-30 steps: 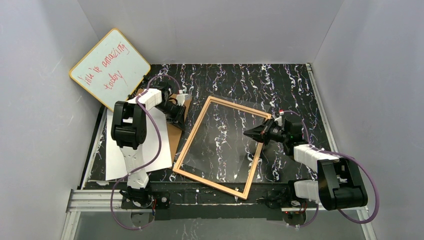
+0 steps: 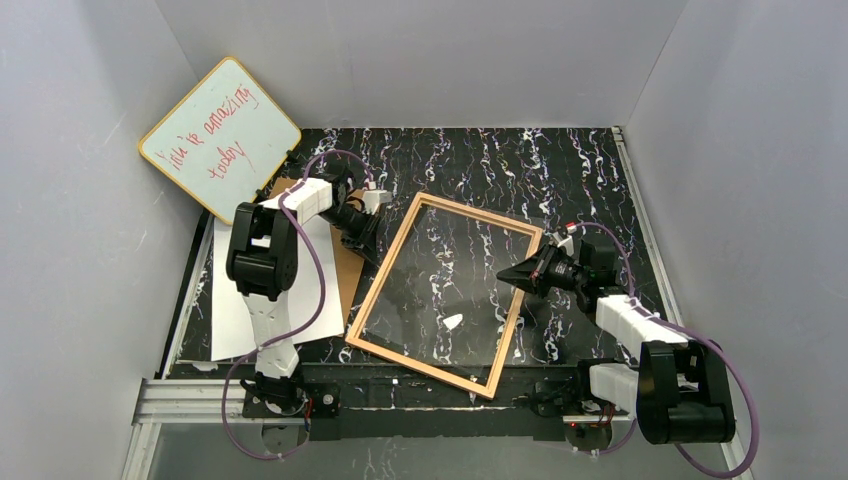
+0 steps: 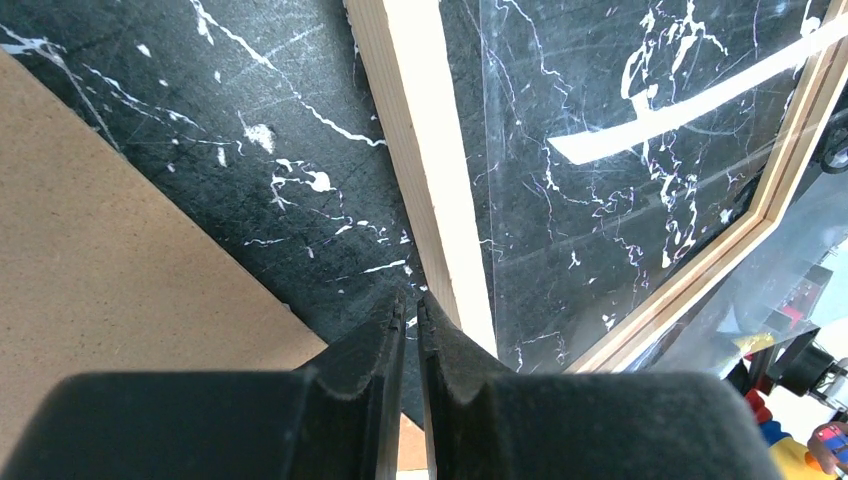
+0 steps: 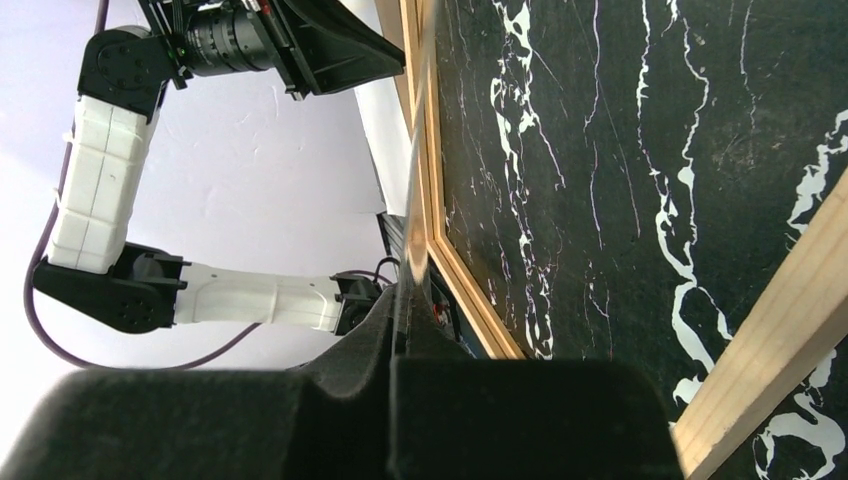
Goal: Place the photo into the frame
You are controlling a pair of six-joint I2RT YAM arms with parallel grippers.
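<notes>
A light wooden frame point(image 2: 430, 372) lies slanted mid-table. My right gripper point(image 2: 503, 275) is over the frame's right side, shut on a clear sheet point(image 4: 414, 190) seen edge-on in the right wrist view. This sheet throws a bright glare in the top view and reaches over the frame in the left wrist view. Just outside the left rail, my left gripper is slightly open, a narrow gap between its fingertips and nothing held. A brown board point(image 3: 120, 270) and a white sheet point(image 2: 235, 315) lie at the left; whether the white sheet is a photo, I cannot tell.
Behind the left arm leans a whiteboard point(image 2: 220, 135) with red writing. Dark marbled table point(image 2: 590, 170) is free at the back right. The left arm partly covers the white sheet and brown board.
My left gripper has shifted slightly right towards the frame. My right gripper has drawn slightly right. A glare patch has appeared inside the frame.
</notes>
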